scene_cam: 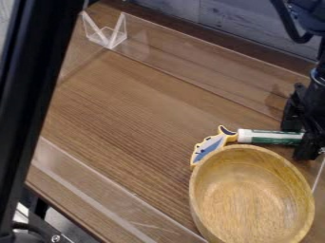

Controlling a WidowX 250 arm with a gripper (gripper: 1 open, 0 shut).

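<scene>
A wooden bowl [250,204] sits at the lower right of the table. Just behind its rim lie a green and white cylindrical marker-like item [264,137] and a small white, yellow and blue flat object [210,146]. My black gripper [305,140] is at the right edge, low over the table at the right end of the green and white item. Its fingertips are dark and partly out of frame, so their hold on that item is unclear.
A clear angular holder [105,31] stands at the back left of the wooden table [127,104]. The middle and left are clear. A black post crosses the left side; a wall runs along the back.
</scene>
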